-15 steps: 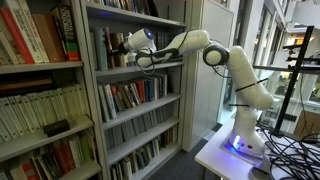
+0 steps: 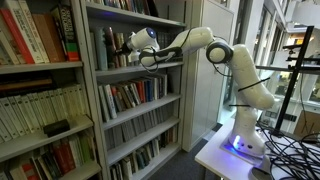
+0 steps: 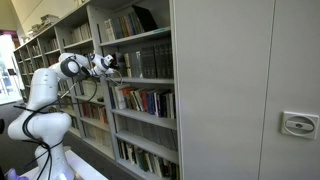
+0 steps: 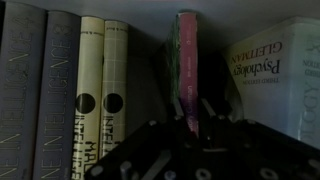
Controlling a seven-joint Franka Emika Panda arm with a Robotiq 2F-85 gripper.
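A thin book (image 4: 188, 65) with a pink and green spine stands upright in the wrist view. My gripper is shut on its lower part, dark fingertips (image 4: 207, 108) showing on both sides of it. In exterior view 1 the gripper (image 2: 121, 48) reaches in at the upper shelf, its fingers too small there to make out. The second exterior view has the gripper (image 3: 112, 68) at the same shelf height, in front of the books.
Left of the held book, past a dark gap, are two cream books (image 4: 101, 95) and several grey ones (image 4: 56, 95). A white Psychology book (image 4: 268, 70) leans at the right. The shelf board (image 2: 135, 69) runs below; a ceiling board is close above.
The arm's wrist has shifted very slightly to the right, away from the shelf, in exterior view 1. The rest of the scene looks the same.
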